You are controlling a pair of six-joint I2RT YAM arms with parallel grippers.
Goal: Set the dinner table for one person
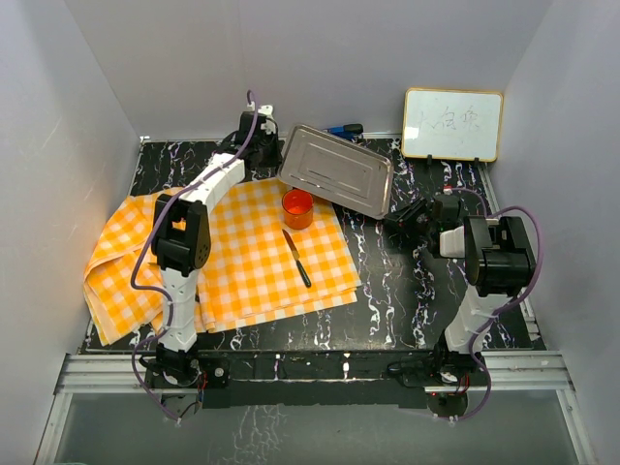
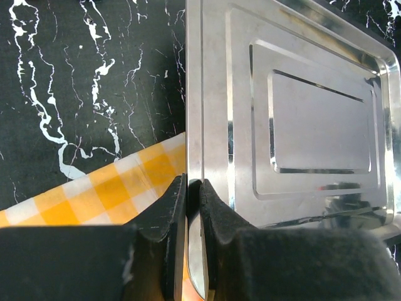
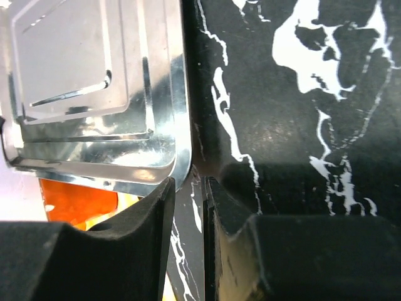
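Observation:
A silver metal tray [image 1: 334, 170] lies tilted across the back middle, over the top edge of the yellow checked cloth. My left gripper is shut on its left rim. My right gripper is at the tray's lower right corner, its fingers part open, with no tray visibly between them. An orange cup [image 1: 297, 215] stands on the cloth [image 1: 257, 281] just below the tray, and a knife [image 1: 296, 258] with a dark handle lies below the cup.
A whiteboard [image 1: 452, 123] leans at the back right. A blue-handled item [image 1: 344, 129] lies behind the tray. Black marble surface [image 1: 387, 300] is clear at the right front.

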